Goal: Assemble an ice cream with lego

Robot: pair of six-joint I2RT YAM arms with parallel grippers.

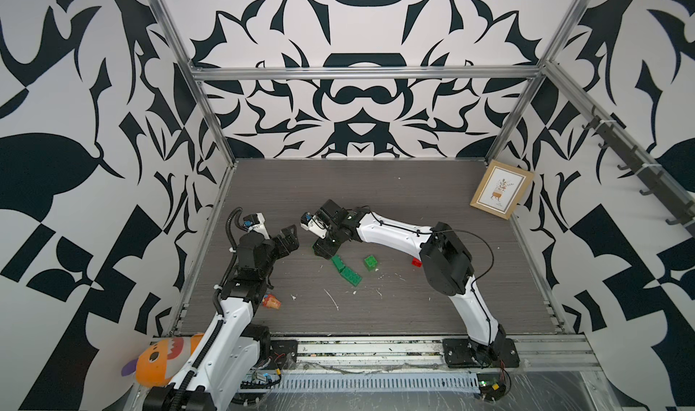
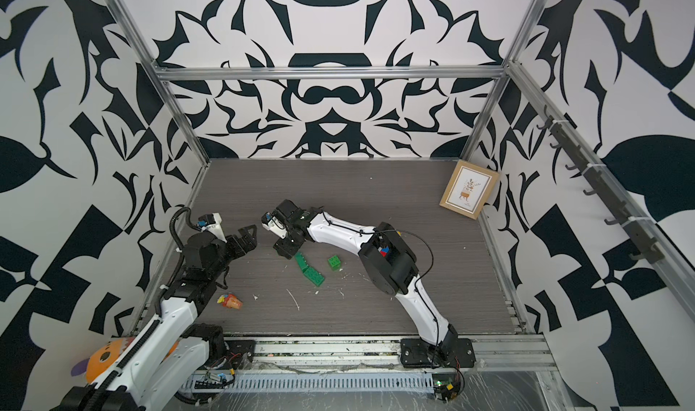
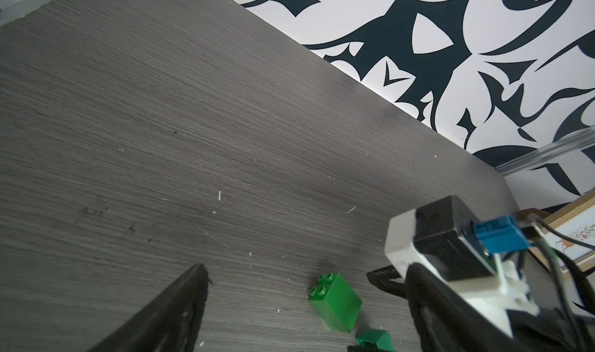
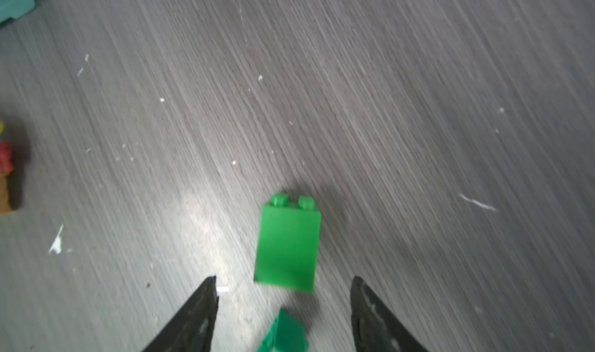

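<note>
In the right wrist view, a bright green brick [image 4: 288, 246] lies on its side, its studs toward the top of the view. My right gripper is open above it, a finger on either side of its near end, nothing gripped. A darker green piece [image 4: 285, 333] lies below it. From the top left, two darker green pieces [image 1: 351, 275] and another bright green brick [image 1: 370, 262] lie right of that gripper. My left gripper [image 1: 293, 238] hangs open and empty to its left. A red brick [image 1: 416, 262] shows partly beside the right arm.
A small brown cone with a red and yellow top [image 2: 230, 301] lies near the left arm. At the far right edge stands a framed picture [image 1: 501, 188]. The back of the table [image 1: 347, 183] is clear. An orange plush toy [image 1: 160, 360] sits at front left.
</note>
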